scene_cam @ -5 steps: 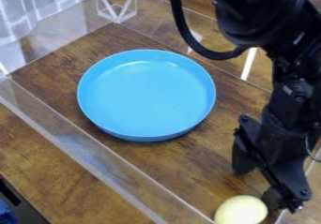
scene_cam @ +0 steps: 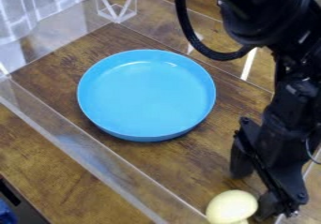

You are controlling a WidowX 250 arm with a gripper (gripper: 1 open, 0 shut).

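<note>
A pale yellow, rounded object (scene_cam: 231, 206) lies at the bottom edge of the camera view, just left of and below the black gripper (scene_cam: 261, 176), which hangs low on the right. The gripper's fingers are dark and partly overlap each other, so whether anything is between them is unclear. A blue round plate (scene_cam: 146, 94) sits on the wooden surface to the upper left of the gripper.
Clear plastic walls (scene_cam: 107, 176) border the wooden area along the left and lower left. The wood between plate and gripper is bare. A blue object (scene_cam: 10, 209) shows at the bottom-left corner.
The yellow object has moved slightly up and to the left in the view. The gripper has shifted only a little; the plate is unmoved.
</note>
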